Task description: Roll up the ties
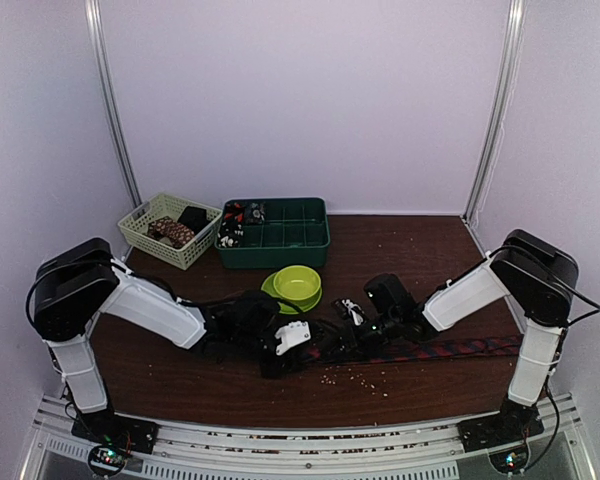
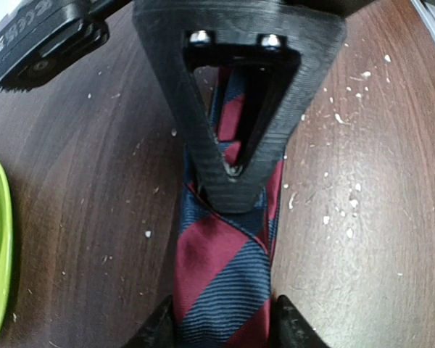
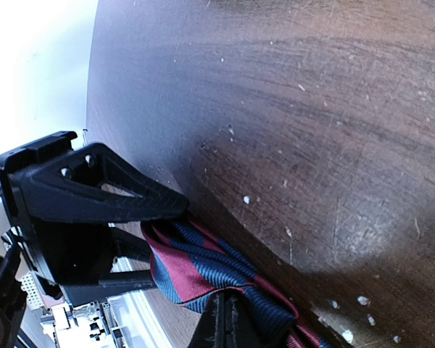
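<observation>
A navy tie with dark red stripes [image 2: 221, 283] is folded over itself between my two grippers. Its tail [image 1: 460, 348] runs flat to the right along the table in the top view. My left gripper stands part open, its fingers [image 2: 293, 326] on either side of the folded end; whether they press on it I cannot tell. My right gripper is shut, its fingertips down at the fold beside the left fingers. Any cloth between the right fingertips is hidden.
A lime-green bowl on a plate [image 1: 297, 283] stands just behind the grippers. Further back are a green divided box [image 1: 272, 257] with dark patterned items in its left compartments and a cream basket [image 1: 185, 258] with rolled cloths. White crumbs [image 1: 358, 381] lie in front; the right rear table is clear.
</observation>
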